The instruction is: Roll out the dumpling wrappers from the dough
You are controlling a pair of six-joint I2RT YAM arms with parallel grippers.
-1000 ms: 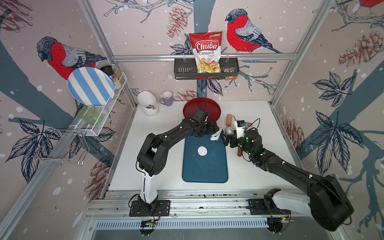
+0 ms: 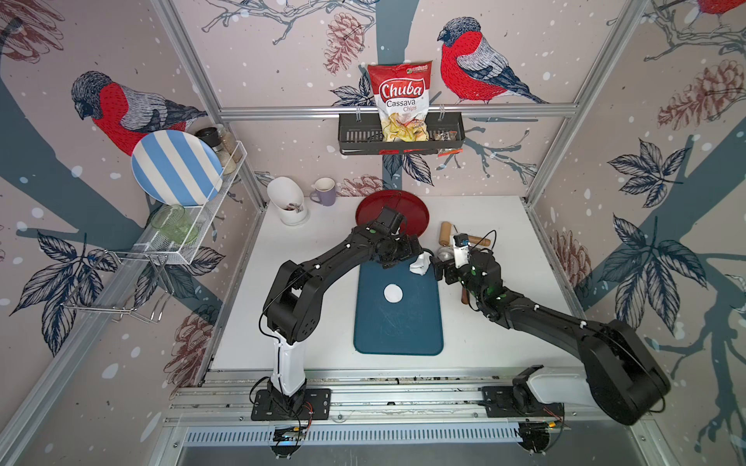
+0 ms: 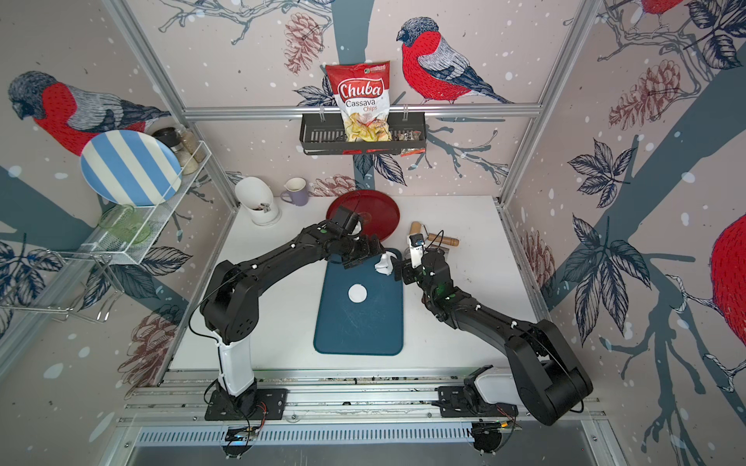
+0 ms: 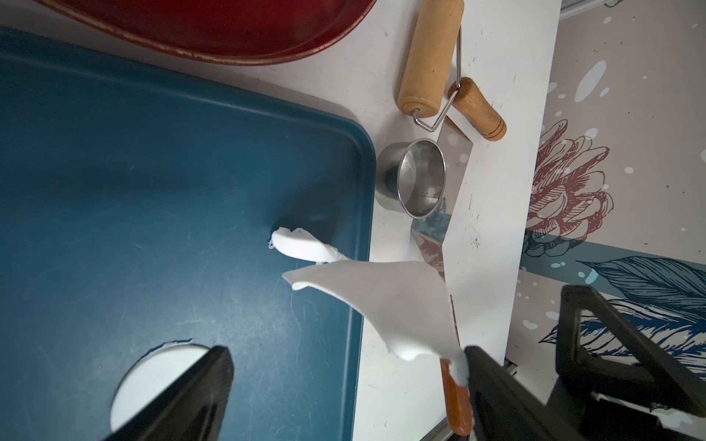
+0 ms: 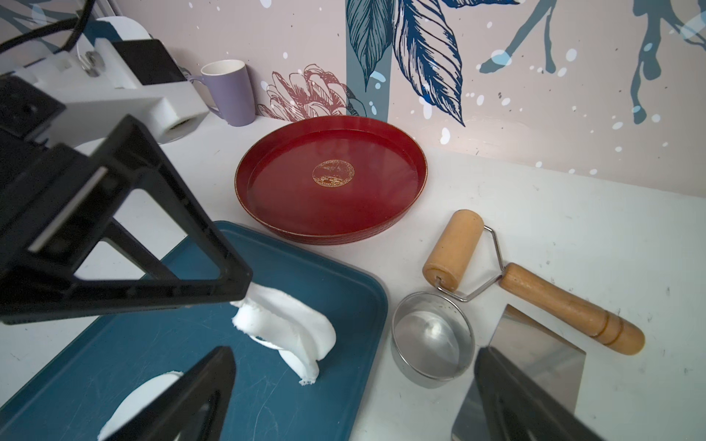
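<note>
A thin, folded white dough sheet (image 4: 375, 294) hangs over the far right part of the blue tray (image 2: 398, 330). One edge clings to a single finger of my left gripper, whose fingers stand open; the right wrist view shows the dough (image 5: 290, 330) drooping from that fingertip. My right gripper is open and empty, just right of the dough. A round white wrapper (image 2: 393, 292) lies flat near the tray's middle. Beyond the tray's right edge sits a wooden roller (image 5: 453, 250) with a wire frame and handle.
By the roller are a steel cup (image 5: 432, 338) and a flat metal scraper (image 5: 540, 360). A red round tray (image 5: 331, 198) stands behind the blue one. The near half of the blue tray is bare. Both grippers are close together.
My right gripper has shifted slightly left, closer to the dough. The dough now hangs bunched wider, while the left arm is almost unmoved. The wrapper stays put.
</note>
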